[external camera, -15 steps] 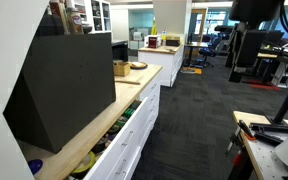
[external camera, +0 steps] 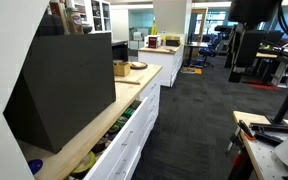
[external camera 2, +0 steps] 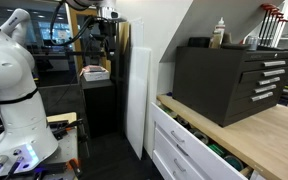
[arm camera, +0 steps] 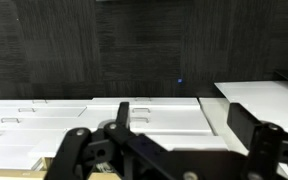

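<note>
My gripper hangs in the air, its two black fingers spread apart at the bottom of the wrist view with nothing between them. Below it, white drawer fronts (arm camera: 149, 124) and dark floor show. In exterior view 2 the gripper (external camera 2: 106, 44) is at the upper left, high up and well away from the counter. A white drawer (external camera 2: 206, 160) under the wooden counter is pulled out, with green and dark items inside, too small to make out. That drawer (external camera: 122, 143) is also open in exterior view 1.
On the wooden counter (external camera 2: 246, 133) stands a dark cabinet (external camera 2: 224, 85) with several drawers. A wooden box (external camera: 122, 69) sits farther along the counter. Open carpeted floor (external camera: 189, 130) lies between the counter and the small table (external camera: 252, 120) near the arm's base.
The arm has stayed where it was in exterior view 1. The drawer and counter things look the same.
</note>
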